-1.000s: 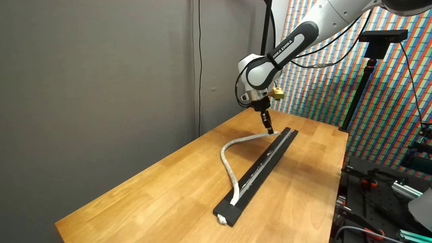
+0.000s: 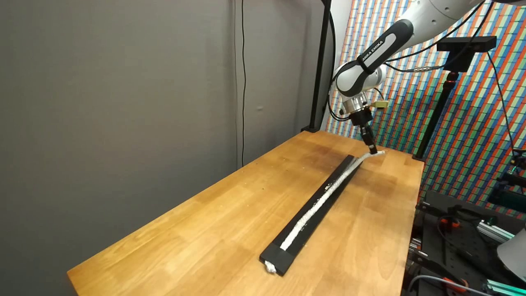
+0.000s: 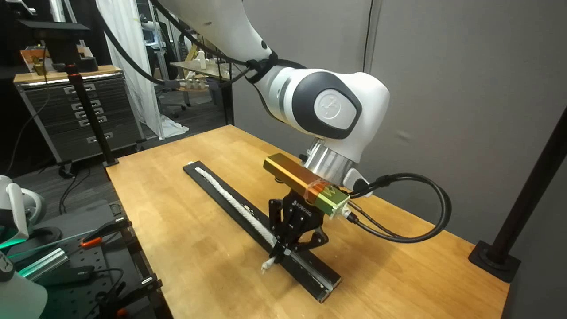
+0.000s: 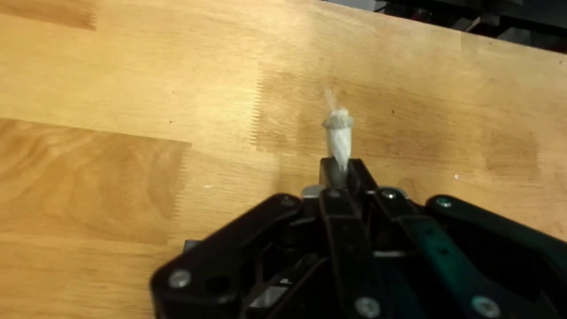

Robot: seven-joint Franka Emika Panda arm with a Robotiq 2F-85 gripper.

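A white rope [image 2: 315,207] runs nearly straight along a long black board [image 2: 268,252] that has a lengthwise groove. One rope end passes under the black block at the board's near end in exterior view 1. My gripper [image 2: 373,150] is shut on the rope close to its other end, above and just beyond the board's far end in that view. In the wrist view, the taped, frayed rope tip [image 4: 340,133] sticks out past the fingertips. Exterior view 2 shows the bare groove [image 3: 313,271] beyond the gripper [image 3: 279,252].
The wooden table [image 2: 197,232] is clear on both sides of the board. A black post [image 3: 497,250] stands at one corner, and a camera stand [image 2: 436,113] rises by the table's edge.
My gripper has carried the rope end rightward in exterior view 1, across the board. The rope was bowed out left of the board; now it lies almost straight along it.
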